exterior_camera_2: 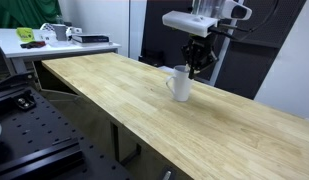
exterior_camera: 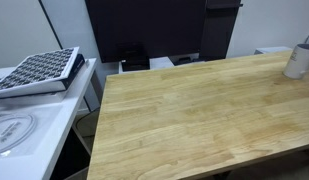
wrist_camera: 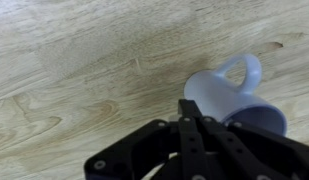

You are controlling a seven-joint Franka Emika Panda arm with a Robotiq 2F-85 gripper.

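Observation:
A pale mug [exterior_camera_2: 180, 83] stands upright on the wooden table in exterior view 2, its handle toward the left. Close by its rim, on the right, is my gripper [exterior_camera_2: 192, 74], pointing down. In the wrist view the mug [wrist_camera: 229, 97] takes up the lower right, with its handle at the top and part of its rim hidden behind the gripper. My gripper is shut there, and nothing shows between its fingers. The mug [exterior_camera: 297, 64] also appears at the right edge of exterior view 1.
Most of the wooden table [exterior_camera: 194, 105] is bare. A white side table [exterior_camera: 56, 128] with a patterned box [exterior_camera: 39, 68] stands apart on the left in exterior view 1. A black surface [exterior_camera_2: 74, 150] fills the near left of exterior view 2.

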